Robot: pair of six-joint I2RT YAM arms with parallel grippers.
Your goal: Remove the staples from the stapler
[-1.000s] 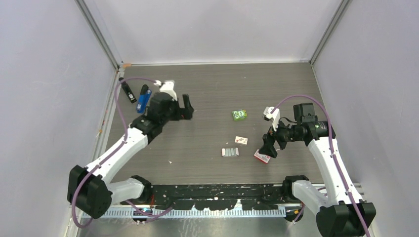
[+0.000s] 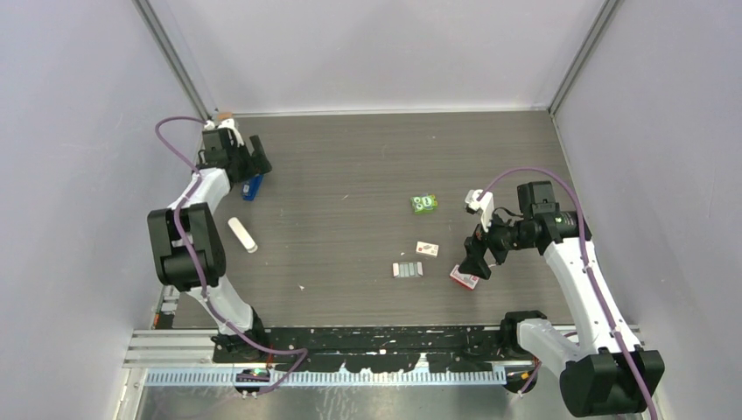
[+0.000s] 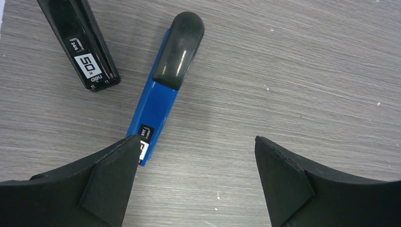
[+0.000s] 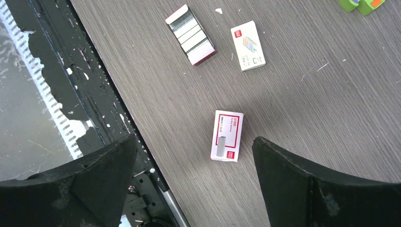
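A blue stapler with a dark cap [image 3: 158,101] lies on the table in the left wrist view, beside a black stapler [image 3: 85,59]. My left gripper hangs open over them at the left back, its fingers empty. From the top, that arm mostly hides both staplers. At the right front, my right gripper is open above a red-and-white staple box [image 4: 227,135]. A white box [image 4: 248,45] and an open box with staple strips [image 4: 190,34] lie farther off in the right wrist view.
A green object [image 2: 424,203] lies near the middle of the table [image 2: 350,166], and a white bar [image 2: 242,234] at the left. The back middle is clear. Walls bound both sides and the back.
My left arm has swung left and back, from beside the staplers to over them, now largely covering them in the top view. The right arm looks almost unchanged.
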